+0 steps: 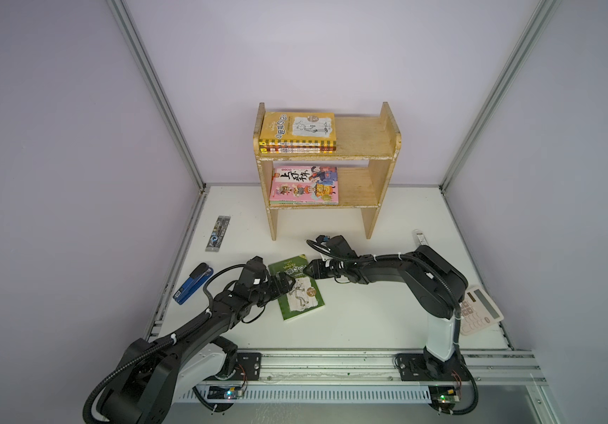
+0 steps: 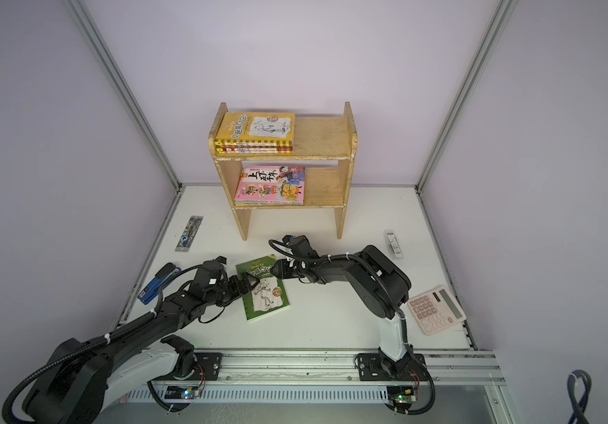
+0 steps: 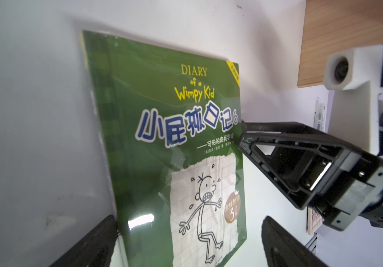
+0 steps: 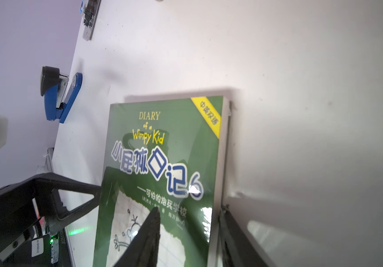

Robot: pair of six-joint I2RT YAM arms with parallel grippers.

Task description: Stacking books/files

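A green Diary of a Wimpy Kid book [image 1: 296, 302] lies on the white table below the shelf, turned slightly askew. At its left side my left gripper is open, one finger beside the spine and the other out past the opposite edge, the cover lying across the wide gap in view. From the right, my right gripper reaches the book's page edge with its fingers parted; one overlaps the cover, the other is just outside the edge. Whether either finger touches the book I cannot tell.
A wooden shelf [image 1: 357, 156] stands at the back. Yellow books [image 1: 296, 128] fill the left of its upper board, pink books [image 1: 304, 186] the left below; both right halves are free. A blue stapler [image 2: 157, 284] lies left, a pink calculator [image 2: 436, 311] right.
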